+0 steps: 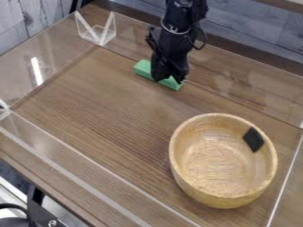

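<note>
A black robot gripper (pixel 165 64) reaches down from the top middle of the camera view, its tip low over a green block (pixel 144 69) and partly hiding it. The gripper looks shut; whether anything is between its fingers cannot be made out. The block lies on the wooden floor of the work area, in the upper middle.
A large tan bowl (pixel 222 177) with a black patch (pixel 253 138) on its right rim takes up the lower right. Clear plastic pieces stand at the top left and left edge. The wooden surface (pixel 95 124) is bare at centre and left.
</note>
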